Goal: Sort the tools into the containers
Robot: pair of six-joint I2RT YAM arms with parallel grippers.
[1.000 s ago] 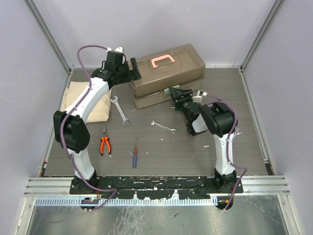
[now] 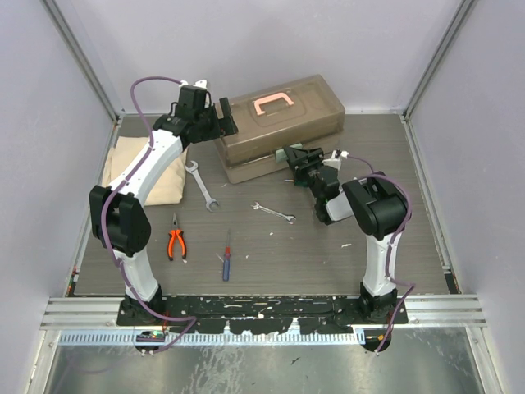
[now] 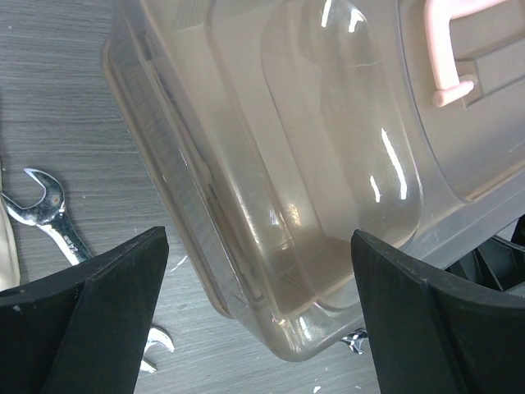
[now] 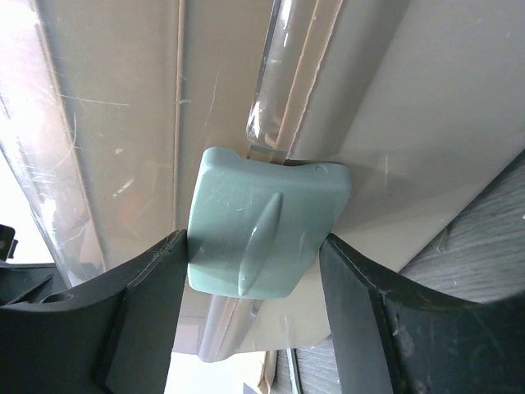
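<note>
A translucent brown toolbox with a pink handle stands closed at the back. My left gripper is open over its left end, and the lid corner shows beyond the spread fingers. At the box's front, my right gripper is at the pale green latch. Its fingers stand apart at the latch's two sides; whether they press on it cannot be told. On the table lie a large wrench, a small wrench, orange pliers and a screwdriver.
A flat beige item lies at the left, partly under my left arm. A thin tool tip and something green peek out beneath the right gripper. The table is bare at front centre and front right.
My right arm's elbow has shifted slightly to the right and its wrist has turned a little, while the fingers remain at the latch. The left arm, box and loose tools look unchanged.
</note>
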